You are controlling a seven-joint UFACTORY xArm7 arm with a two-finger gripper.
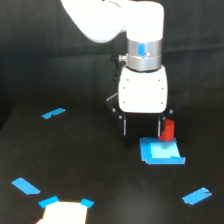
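A small red object stands at the back edge of a light square pad bordered with blue tape, right of the middle in the camera view. My gripper is over the dark table, its fingers spread apart and nothing visible between them. The right finger appears just left of the red object and hides part of it. Whether they touch, I cannot tell.
A pale item with an orange-red part is cut off by the bottom edge. Blue tape strips mark several spots on the dark table. The table's middle and left are mostly bare.
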